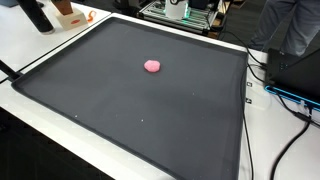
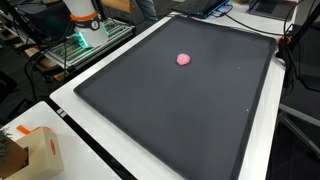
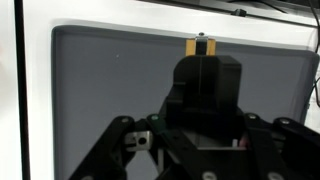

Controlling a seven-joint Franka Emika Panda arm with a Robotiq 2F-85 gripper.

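Observation:
A small round pink lump lies on the dark grey mat, toward its back. In the other exterior view the same pink lump sits near the mat's far end. My gripper appears only in the wrist view, pointing over the mat's edge. Its black fingers are closed together, with a small orange-edged item, dark in the middle, at their tips. What that item is cannot be made out. The gripper's dark body covers much of the lower wrist view.
A white table border surrounds the raised-rim mat. Black cables and a dark device lie on the right. A beige container stands at one corner. Apart from the pink lump, the mat is mostly clear.

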